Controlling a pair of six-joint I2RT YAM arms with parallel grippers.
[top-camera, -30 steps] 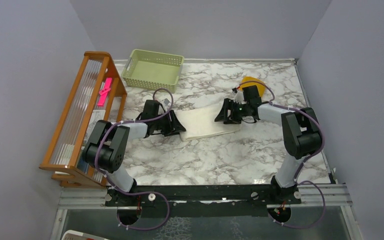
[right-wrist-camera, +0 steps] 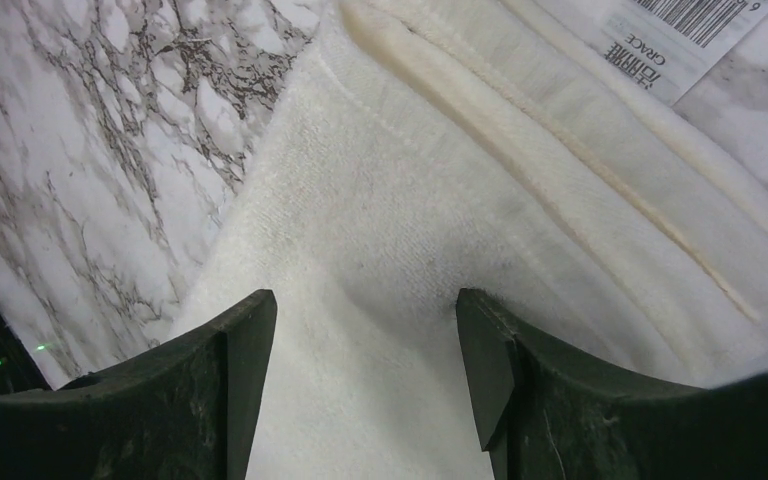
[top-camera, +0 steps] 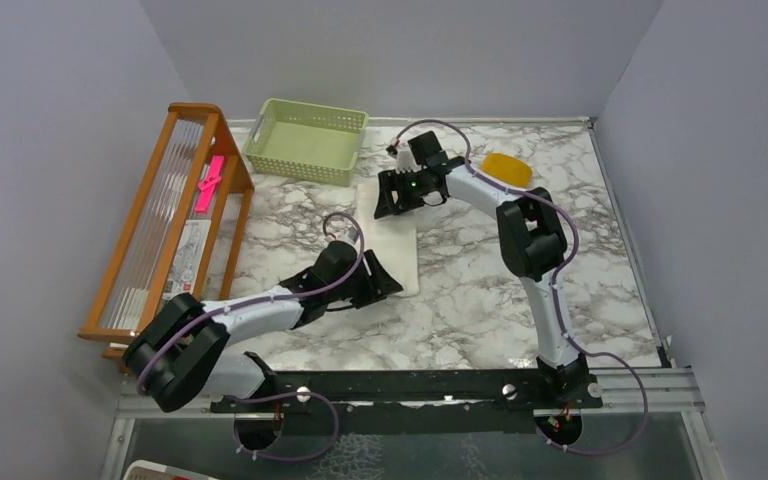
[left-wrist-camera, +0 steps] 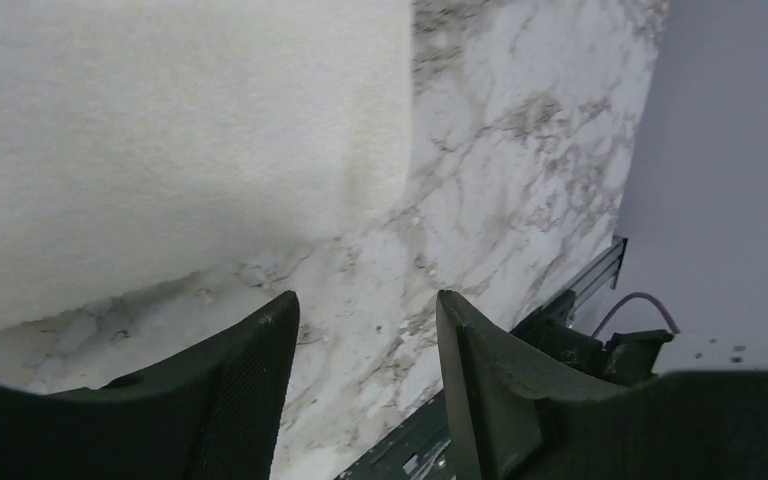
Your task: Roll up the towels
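The folded cream towel (top-camera: 396, 255) lies lengthwise from back to front on the marble table, and the arms cover parts of it. In the left wrist view, its near edge and corner (left-wrist-camera: 375, 190) lie just beyond my left gripper, whose fingers stand apart with only table between them. At the towel's back end is my right gripper (top-camera: 386, 195). The right wrist view has this gripper's fingers (right-wrist-camera: 245, 345) spread over the cloth, not closed on it. Several folded layers (right-wrist-camera: 580, 160) show along that end, with a printed white label (right-wrist-camera: 650, 50) beside them.
A green basket (top-camera: 305, 172) stands at the back left. The wooden rack (top-camera: 242, 225) with a pink item (top-camera: 209, 184) is at the left, near my left arm. Behind my right arm lies a yellow item (top-camera: 507, 170). Bare table (top-camera: 470, 300) extends right of the towel.
The towel has turned from lying crosswise to running back to front. My left gripper has moved right and toward the front; my right gripper has moved left and toward the back.
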